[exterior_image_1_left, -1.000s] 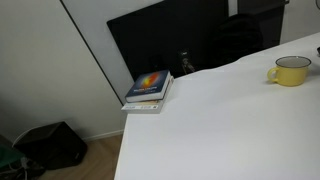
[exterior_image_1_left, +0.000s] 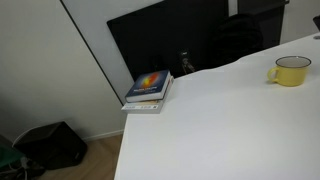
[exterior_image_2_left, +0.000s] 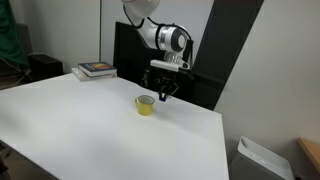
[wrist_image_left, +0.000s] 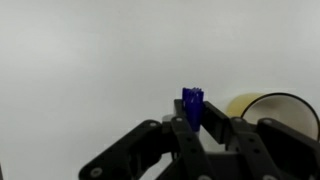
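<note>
A slim dark-blue object (wrist_image_left: 193, 98), seen nearly end-on in the wrist view, is pinched between the fingers of my gripper, which is shut on it. Its full shape cannot be made out. The yellow mug (exterior_image_1_left: 289, 71) with a dark rim stands upright on the white table. In exterior view 2 the gripper (exterior_image_2_left: 165, 91) is beside the mug (exterior_image_2_left: 145, 105), to its right and a little farther back. The wrist view has the mug (wrist_image_left: 276, 112) at lower right, partly covered by the gripper's body.
Stacked books (exterior_image_1_left: 148, 89) lie at the table's far left corner, well away from the mug. Most of the white table (exterior_image_2_left: 85, 125) is bare. Beyond its right end is a white bin (exterior_image_2_left: 262, 158).
At the right edge of exterior view 1, the dark gripper part has risen higher in the picture over the last second. The mug and books have stayed put.
</note>
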